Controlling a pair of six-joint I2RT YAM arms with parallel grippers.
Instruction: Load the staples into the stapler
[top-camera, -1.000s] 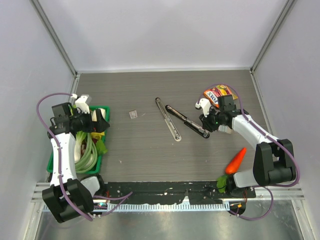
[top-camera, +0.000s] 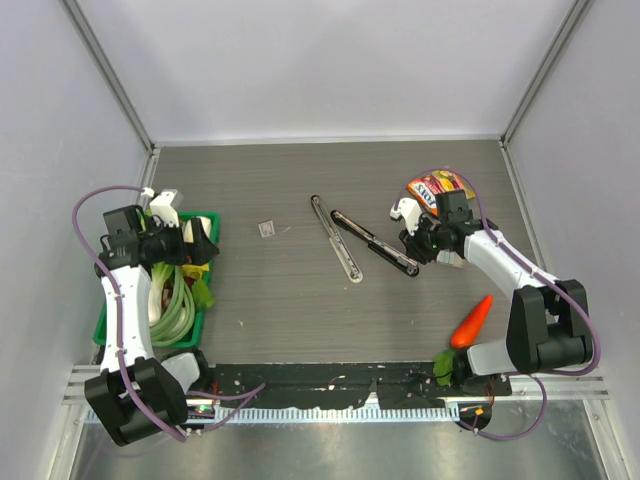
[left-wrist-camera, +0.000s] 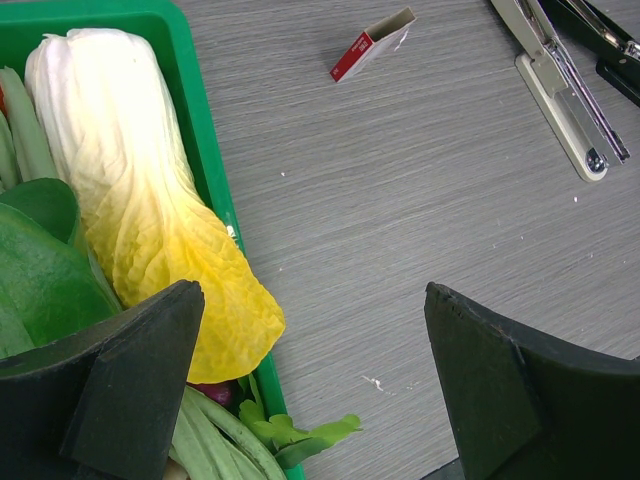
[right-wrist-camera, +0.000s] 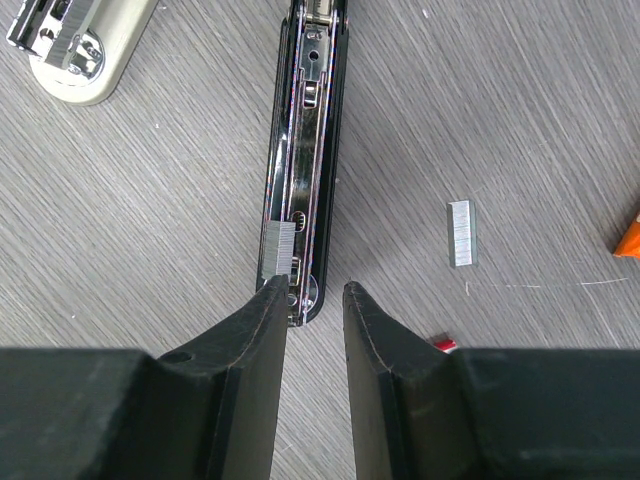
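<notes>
In the right wrist view the open black stapler points towards me. A grey staple strip rests crookedly along the left side of its rail, not seated in the channel. My right gripper stands open at the stapler's near end. Its left fingertip is close to the strip, with nothing gripped. A second staple strip lies flat on the table to the right. The white stapler lies left of the black one in the top view. Over the vegetable basket, my left gripper is open and empty.
The green basket of vegetables fills the left side. A small staple box stands on the table between basket and staplers. At the right are a snack bag and a carrot. The front middle of the table is clear.
My left arm is still.
</notes>
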